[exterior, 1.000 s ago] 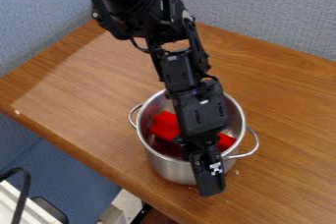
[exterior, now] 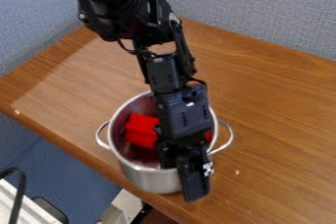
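Note:
A steel pot [exterior: 155, 177] with two side handles stands near the front left edge of the wooden table, holding red objects [exterior: 141, 130]. My black gripper [exterior: 187, 167] reaches down over and into the pot at its front right. Whether its fingers hold anything or how far they are open is hidden by the dark housing.
The table [exterior: 269, 90] is clear behind and to the right of the pot. Grey-blue panels border it at the back and left. Beyond the front left edge are a dark cable and a white item below.
The pot and my gripper have shifted together to the left, toward the table's front left edge, over the last second.

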